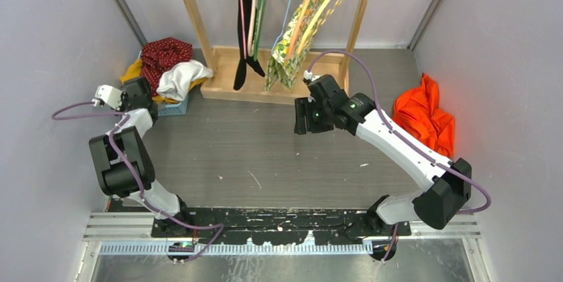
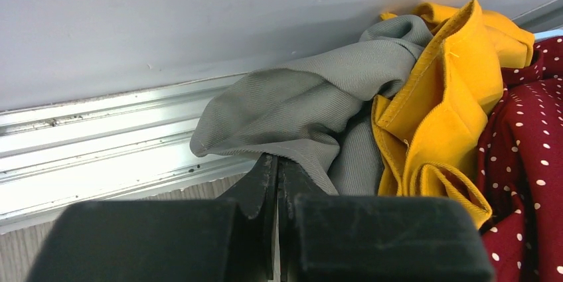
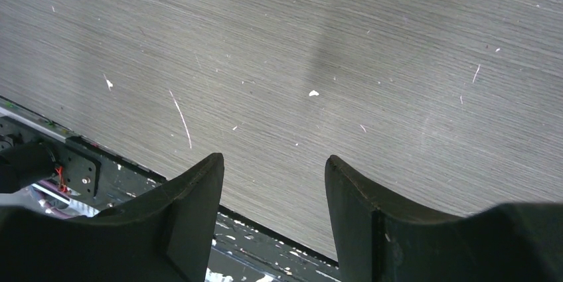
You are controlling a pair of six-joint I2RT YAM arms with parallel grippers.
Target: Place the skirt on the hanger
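Note:
Grey cloth (image 2: 285, 106) lies folded against the wall in the left wrist view, its lower fold at the tips of my left gripper. The fingers are shut; whether any cloth is pinched between them is hard to see. From above, the wrist hides this cloth. Coloured hangers hang from the rack: a yellow hanger (image 1: 330, 8), a green hanger (image 1: 260, 10) and an orange hanger (image 1: 300, 23) among them. Which cloth is the skirt cannot be told for sure. My right gripper stands open over bare floor, nothing between its fingers.
A blue basket (image 1: 174, 108) holds yellow cloth (image 2: 458, 89), dotted red cloth (image 1: 162, 56) and white cloth (image 1: 180, 79). Orange cloth (image 1: 425, 115) lies at right. A black garment (image 1: 245, 30) and patterned cloth (image 1: 285, 56) hang above the wooden base (image 1: 219, 89). The floor's middle is clear.

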